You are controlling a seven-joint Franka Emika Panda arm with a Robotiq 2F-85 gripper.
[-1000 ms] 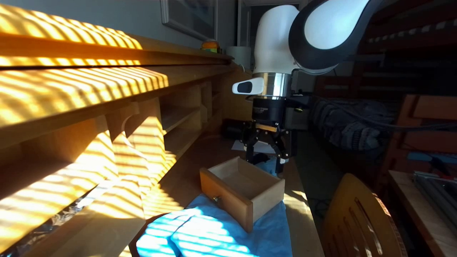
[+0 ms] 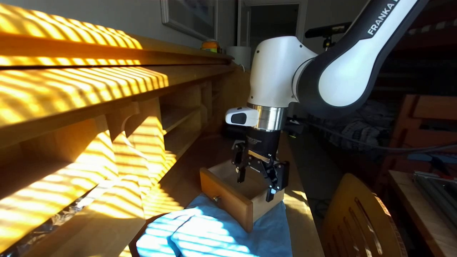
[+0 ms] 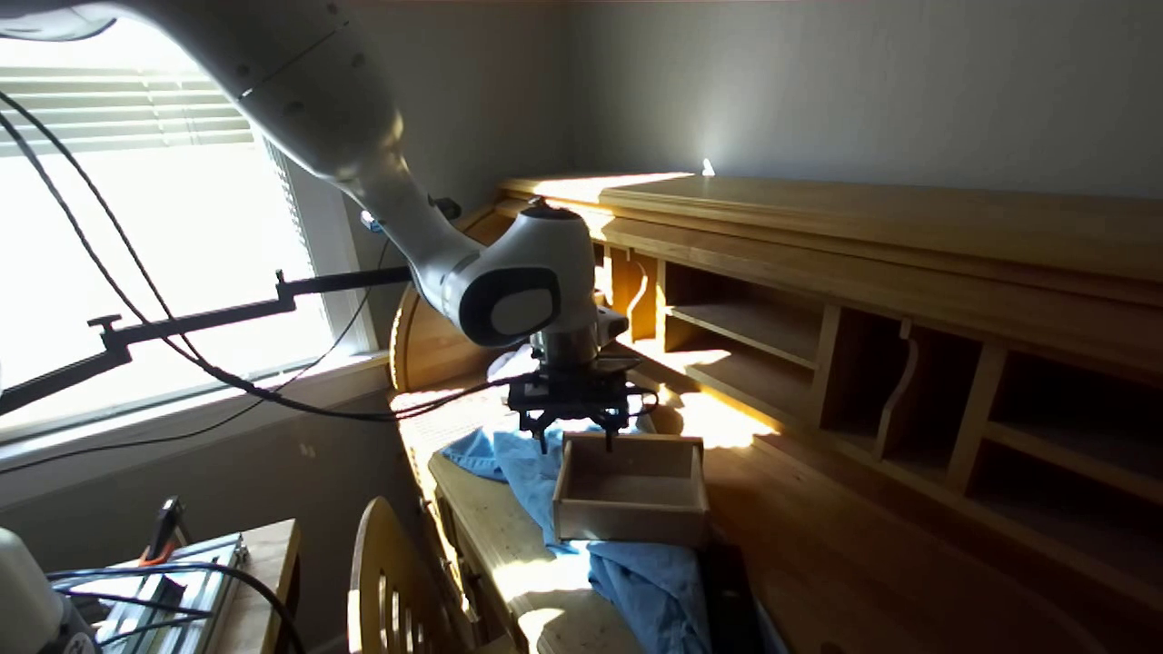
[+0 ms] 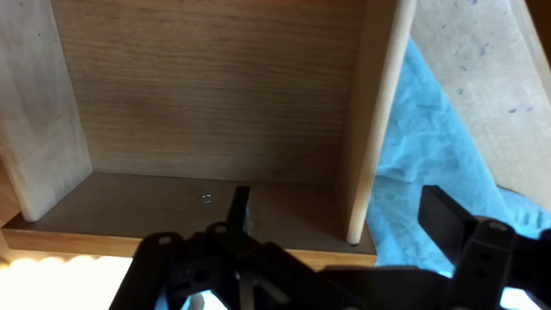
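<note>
A small wooden drawer (image 2: 230, 197) with a round metal knob (image 2: 216, 199) on its front panel rests on a blue cloth (image 2: 199, 231). In exterior view 2 the drawer (image 3: 632, 523) looks empty. My gripper (image 2: 255, 188) points down over it, fingers apart and nothing between them. From the wrist, the open gripper spans the drawer's side wall (image 4: 379, 124) near its front corner, one finger on the inner side and the other over the cloth (image 4: 413, 165). Whether the fingertips reach below the wall's top edge, I cannot tell.
Shelved cubbies (image 2: 182, 115) of the desk run along one side. A chair (image 2: 362, 218) stands at the desk's open edge. Desktop (image 3: 829, 534) with a paper and a black object on it lies beyond the drawer.
The arm has come down and toward the camera, from the drawer's far side to over the drawer. The gripper remains open; drawer and cloth look unmoved.
</note>
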